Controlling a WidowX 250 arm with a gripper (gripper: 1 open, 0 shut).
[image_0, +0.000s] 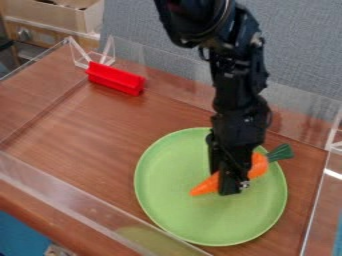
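Note:
My black gripper is shut on an orange toy carrot with a green top, low over the green plate at the right of the table. The carrot lies slanted across the plate's area; whether it touches the plate I cannot tell.
A red block lies at the back left by a clear plastic stand. The wooden table is clear at the left. Transparent walls edge the table, and a grey padded panel stands behind.

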